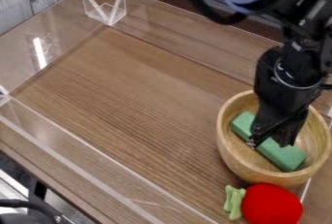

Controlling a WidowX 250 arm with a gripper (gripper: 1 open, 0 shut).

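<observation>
The black gripper [266, 136] reaches down into a tan bowl [234, 155] on the right of the table, its tip by the upper left part of a green block [279, 153] lying in the bowl. The gripper looks shut; whether anything is between its fingertips is hard to see.
A red object [270, 206] with a green part sits just below the bowl at the table's front right. A clear plastic V-shaped item [107, 8] stands at the back left. The middle and left of the wooden table [116, 92] are clear.
</observation>
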